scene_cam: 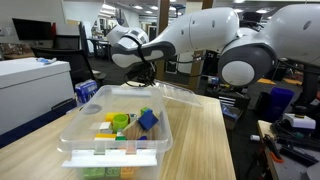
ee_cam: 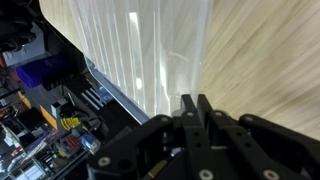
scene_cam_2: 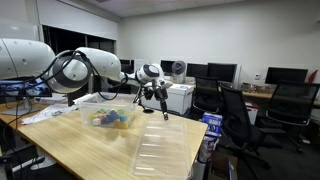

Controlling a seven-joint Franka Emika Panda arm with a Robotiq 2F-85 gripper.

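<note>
A clear plastic lid (scene_cam: 180, 93) is at the table's far end in exterior view 1, tilted. Exterior view 2 shows the same translucent lid (scene_cam_2: 160, 150) at the near side of the table. My gripper (scene_cam_2: 163, 109) is at the lid's upper edge there, shut on it. In the wrist view the lid (ee_cam: 140, 45) runs along the top left, its edge reaching the dark fingertips (ee_cam: 188, 106); the exact grip is hard to see. A clear bin (scene_cam: 80, 130) holds several coloured blocks (scene_cam: 128, 122) and stands uncovered.
A blue and white tub (scene_cam: 86, 91) stands behind the bin. Bare wooden table (scene_cam: 205, 135) lies right of the bin. A white cabinet (scene_cam: 32, 88) borders the table at the left, and office chairs (scene_cam_2: 240, 120) stand beyond it.
</note>
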